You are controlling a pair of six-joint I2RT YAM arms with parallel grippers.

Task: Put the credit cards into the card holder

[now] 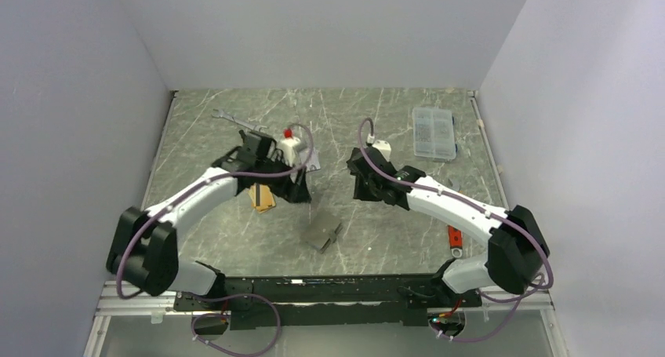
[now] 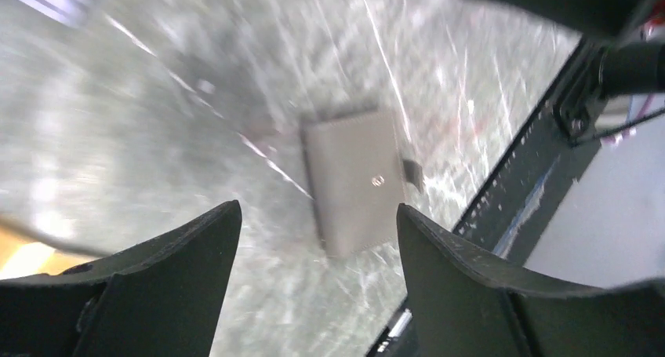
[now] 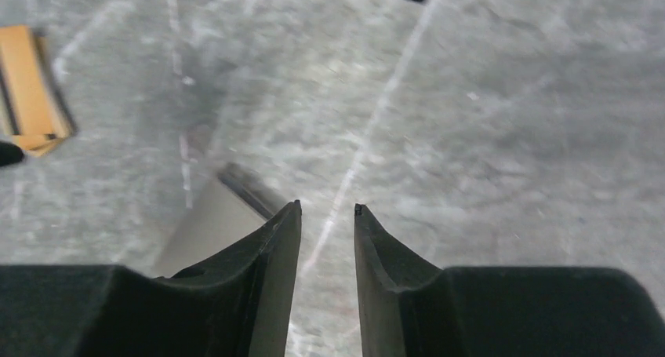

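The grey, flat card holder (image 1: pixel 322 231) lies on the table near the front middle, a small dark tab (image 2: pixel 413 175) at its edge. Past its back left stands my left gripper (image 1: pixel 300 192), its fingers (image 2: pixel 205 251) wide apart with only table and holder in view beyond the gap. My right gripper (image 1: pixel 366 192) hangs behind and to the right of the holder. A narrow empty gap parts its fingers (image 3: pixel 286 235). Flat orange pieces with a dark stripe (image 3: pixel 30 86), which look like cards, lie left of the holder, partly covered by the left arm in the top view.
A whitish flat item (image 1: pixel 314 159) lies behind the left gripper. Clear plastic box (image 1: pixel 434 133) at back right, wrench (image 1: pixel 235 122) at back left, red-handled tool (image 1: pixel 455 239) at right. Bare table lies between the holder and the right-hand tools.
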